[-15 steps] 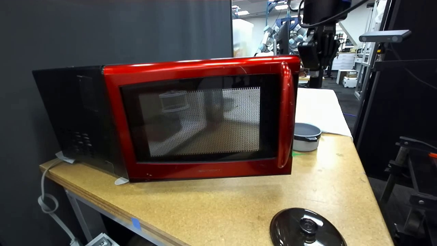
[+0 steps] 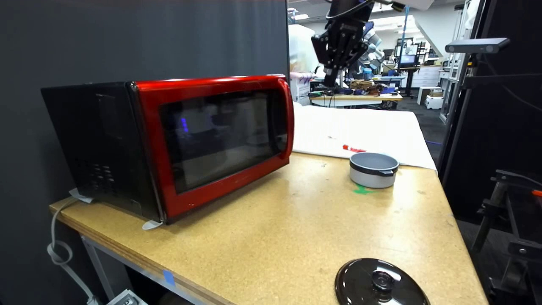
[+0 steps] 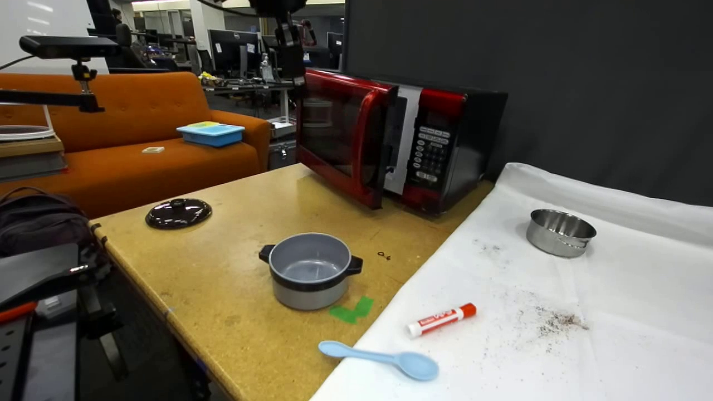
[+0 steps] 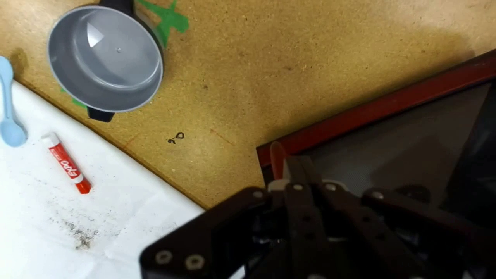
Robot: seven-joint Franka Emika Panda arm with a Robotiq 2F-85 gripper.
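Observation:
A red-fronted black microwave has its door (image 3: pixel 332 133) ajar in exterior view 2, with a gap beside the keypad (image 3: pixel 431 153). In exterior view 1, the door's dark window (image 2: pixel 223 134) faces the table obliquely. My gripper (image 2: pixel 330 79) points down, above the table and to the right of the microwave in that view. In the wrist view, the gripper appears over the corner of a red-framed part of the microwave (image 4: pixel 381 109). Its fingers are shut, and nothing shows between them. Whether they touch the microwave cannot be told.
A grey pot (image 3: pixel 311 270) stands uncovered on the table, its black lid (image 3: pixel 178 213) lying apart. A blue spoon (image 3: pixel 379 360), red marker (image 3: pixel 441 319) and steel bowl (image 3: pixel 560 233) are at the white cloth (image 3: pixel 508 361). Bare table surrounds the pot.
The microwave door has swung towards the microwave body, uncovering the pot and marker in exterior view 1.

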